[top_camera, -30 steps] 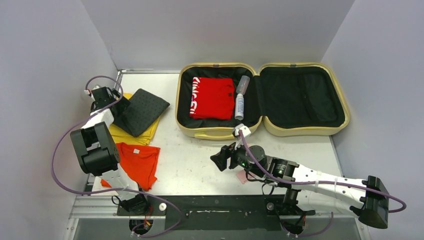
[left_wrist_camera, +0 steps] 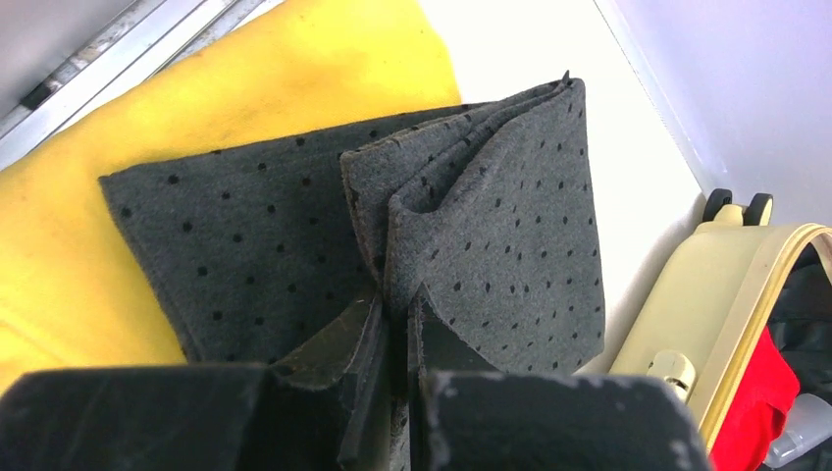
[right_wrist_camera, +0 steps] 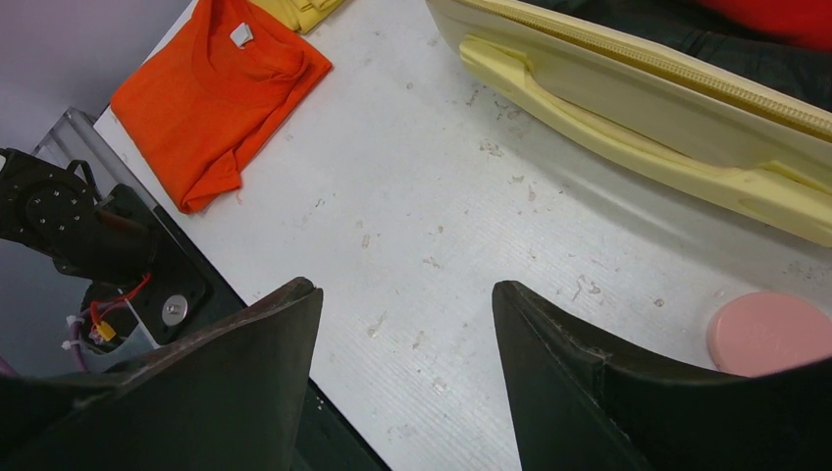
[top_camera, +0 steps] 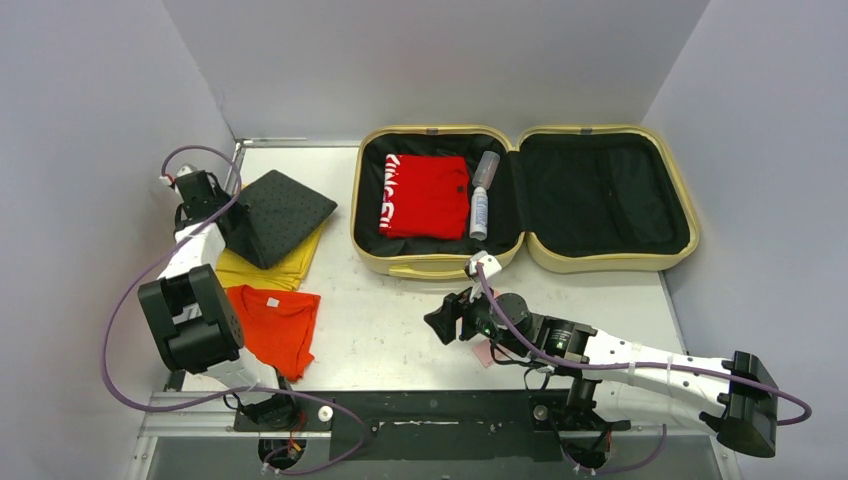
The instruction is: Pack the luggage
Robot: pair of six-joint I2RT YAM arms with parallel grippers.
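A dark grey dotted garment (top_camera: 290, 208), folded, lies partly over a yellow one (top_camera: 290, 268) at the table's left. My left gripper is shut on a bunched fold of the grey cloth (left_wrist_camera: 510, 216), which is raised into creases. An orange shirt (top_camera: 285, 335) lies folded just in front. The suitcase (top_camera: 440, 265) stands open at the back; its left half holds a folded red shirt (top_camera: 430, 195) and a bottle (top_camera: 479, 212). Over the bare table near the front, my right gripper has its fingers apart and empty.
A round pink object (right_wrist_camera: 770, 334) sits on the table near the right gripper. The suitcase's right half (top_camera: 605, 195) is empty. Bare table lies between the clothes and the suitcase. A wall rises close beside the left arm.
My left gripper has shifted left and back, and the grey garment's near-left part now looks lifted with it. The right arm has hardly moved.
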